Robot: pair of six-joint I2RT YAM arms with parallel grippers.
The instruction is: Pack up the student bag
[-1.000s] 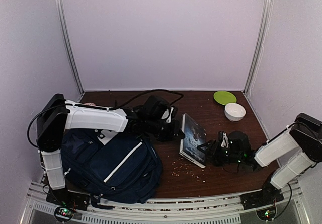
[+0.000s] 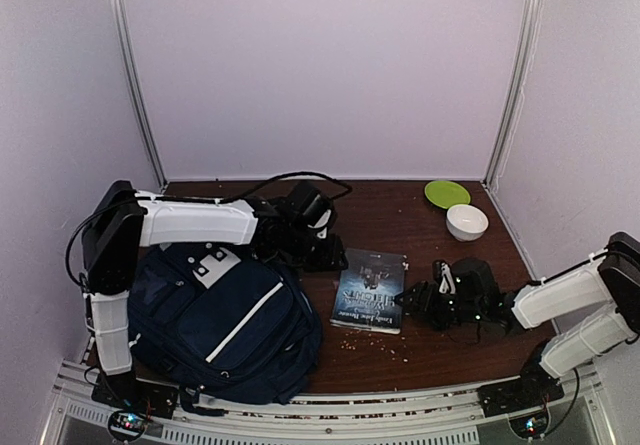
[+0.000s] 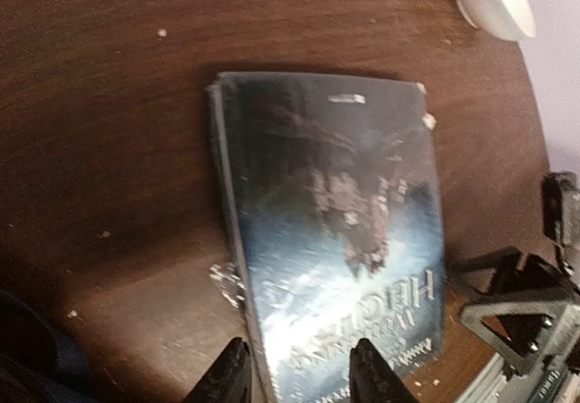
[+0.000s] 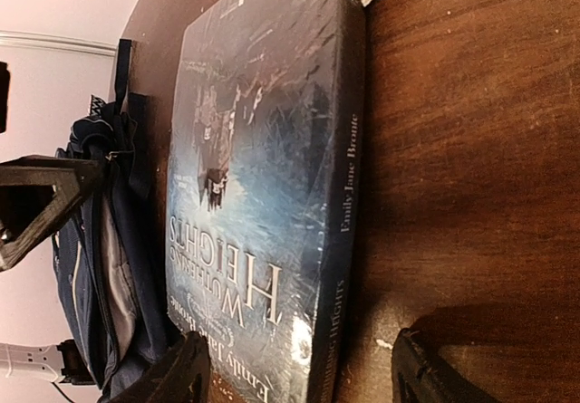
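The dark blue Wuthering Heights book [image 2: 368, 287] [image 3: 326, 222] [image 4: 254, 177] lies flat on the wooden table between my grippers. My left gripper [image 2: 330, 260] is above the book's left side, fingers apart, holding nothing. My right gripper [image 2: 415, 300] stands low at the book's right end, open, with the book's edge between or just beside its fingers in the right wrist view. The navy backpack [image 2: 230, 325] lies at the left, partly under the left arm.
A green plate [image 2: 447, 193] and a white bowl [image 2: 466, 222] sit at the back right. The table behind the book is bare. White panels enclose the back and sides.
The book was tilted up between the grippers about a second ago and now lies flat. My left gripper moved slightly toward the left.
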